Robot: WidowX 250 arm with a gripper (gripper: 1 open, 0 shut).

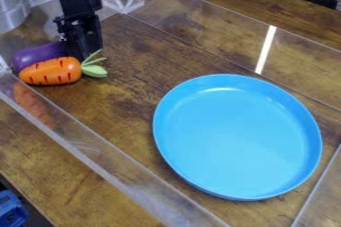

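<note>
My black gripper hangs at the upper left, just behind a toy purple eggplant and a toy orange carrot with green leaves. Its fingers are small and dark against the wood, partly behind the eggplant, so I cannot tell how they stand or whether anything is between them. A large round blue plate lies on the right half of the wooden surface.
Clear walls border the area along the left and back. A blue object sits at the lower left corner, outside the wall. The middle of the wooden surface is free.
</note>
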